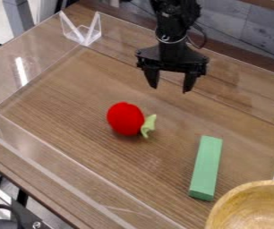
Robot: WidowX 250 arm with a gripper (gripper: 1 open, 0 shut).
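My black gripper (171, 73) is at the upper middle of the camera view, low over the wooden table (55, 143), its fingers apart and nothing seen between them. Below it and to the left lies a red round object (125, 118) with a small pale green part on its right side, apart from the gripper. A long green block (207, 168) lies at the lower right.
A yellow bowl (253, 206) fills the bottom right corner. A clear object (82, 25) stands at the back left. The middle and left of the table are mostly bare.
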